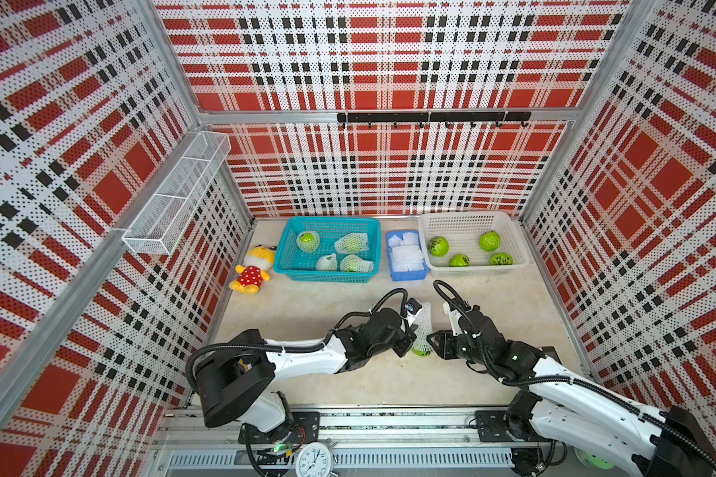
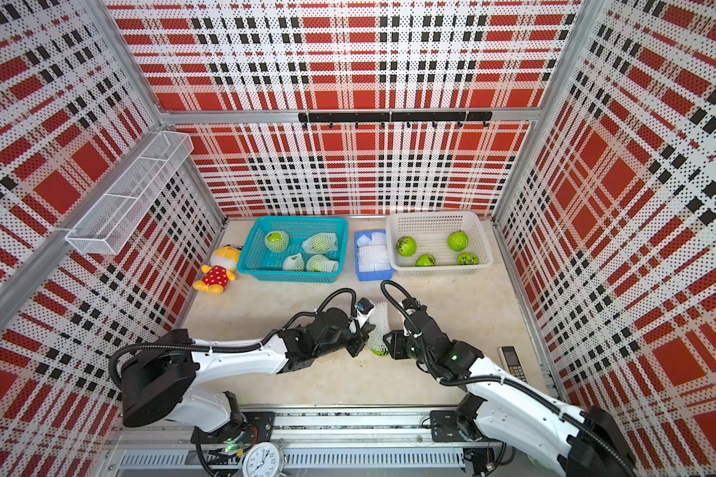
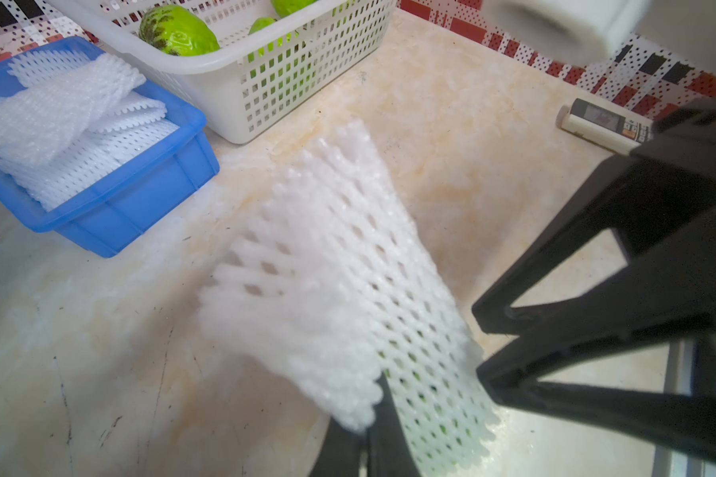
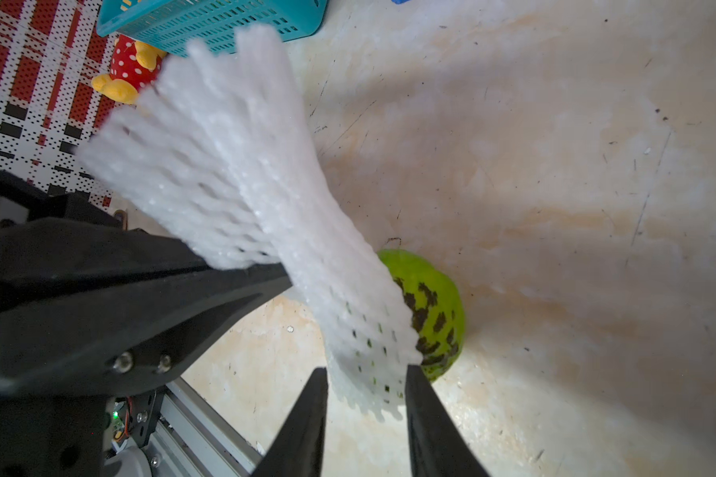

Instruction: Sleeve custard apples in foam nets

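A white foam net (image 3: 334, 238) stands upright over a custard apple (image 4: 429, 318) on the table, part of the green fruit showing at its lower end. My left gripper is shut on the net's wall. My right gripper is just right of the net, fingers apart at its lower end, not visibly gripping. Spare nets (image 1: 406, 256) lie in a blue box; bare custard apples (image 1: 489, 240) sit in a white basket, netted ones (image 1: 351, 242) in a teal basket.
The teal basket (image 1: 286, 270), blue box and white basket (image 1: 521, 254) line the back. A plush toy (image 1: 250, 274) is at left, a phone (image 2: 511, 361) at right. Bare table surrounds the two grippers.
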